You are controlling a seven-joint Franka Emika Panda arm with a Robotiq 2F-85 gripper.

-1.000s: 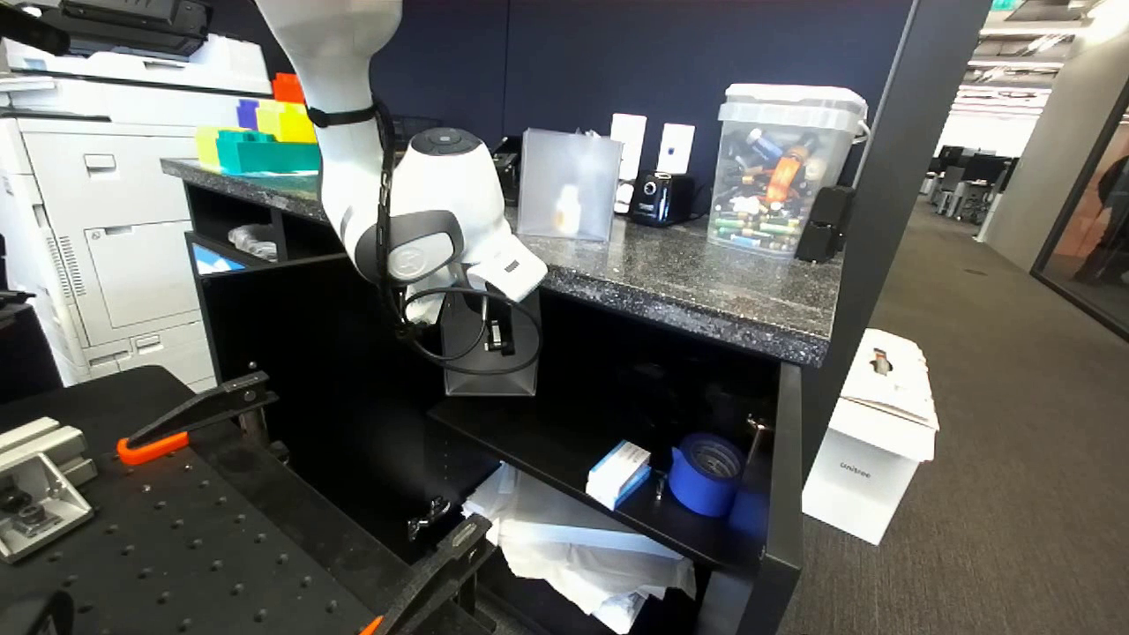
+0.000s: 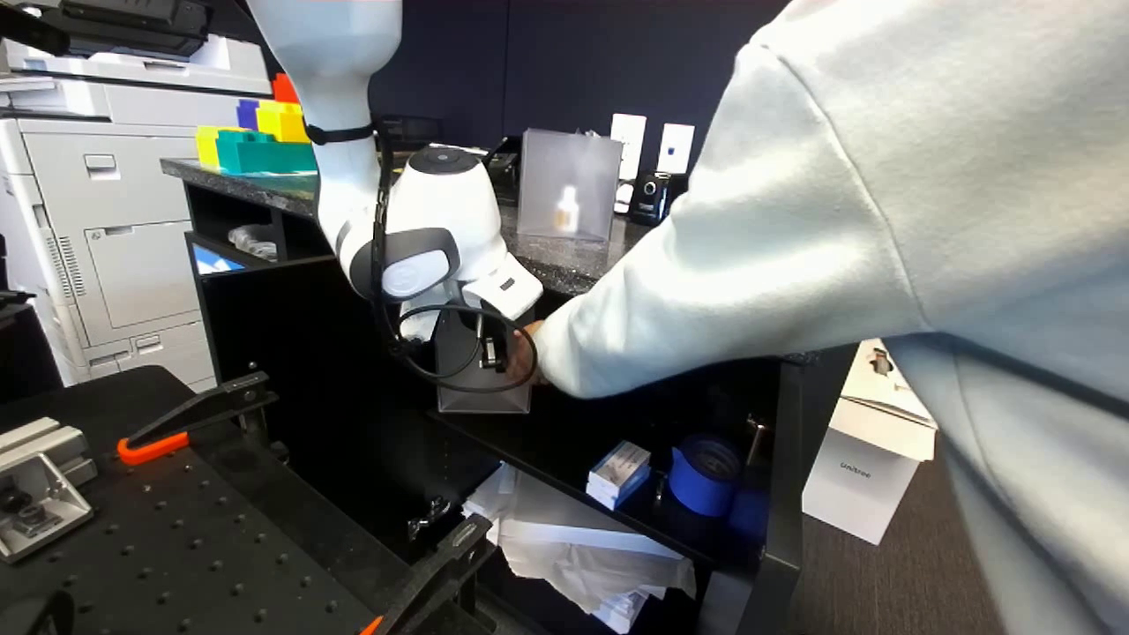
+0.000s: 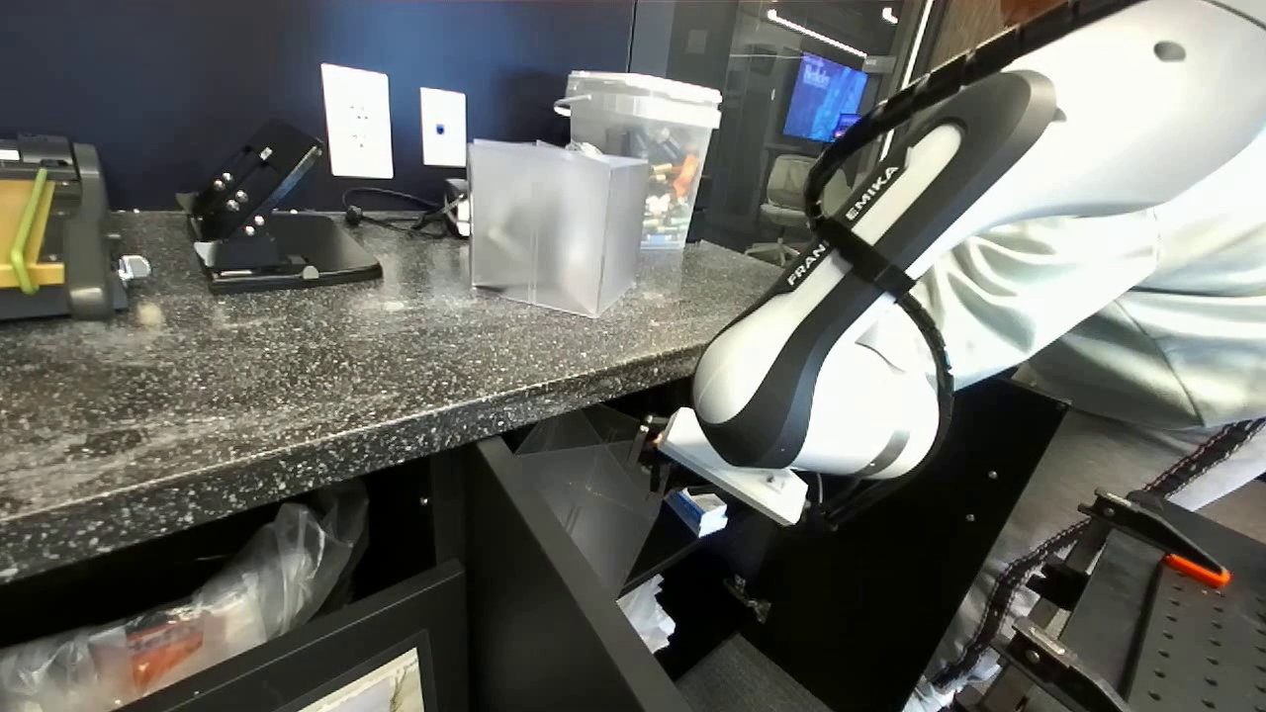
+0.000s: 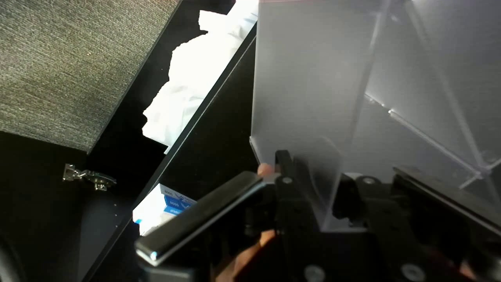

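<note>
A translucent box (image 2: 483,398) is inside the open cabinet, partly behind my gripper (image 2: 488,344). In the wrist view its clear walls (image 4: 310,84) fill the upper right, and a wall edge passes between the fingers of my gripper, which is shut on it. Exterior view 2 has the same box (image 3: 582,498) below the counter, beside the hand of the arm. A person's hand (image 2: 523,354) reaches in next to the gripper, and bits of skin show behind the fingers in the wrist view. Whether the box touches the shelf is unclear.
Another translucent box (image 3: 540,225) stands on the counter (image 3: 297,392). On the cabinet shelf are a small white-blue box (image 2: 619,473) and a blue roll (image 2: 704,476). White wrapping (image 2: 577,550) lies below. The person's sleeve (image 2: 762,243) blocks the right side.
A person's arm has come in from the right, its hand now at the gripper and box. My gripper and the held box sit slightly lower and farther left.
</note>
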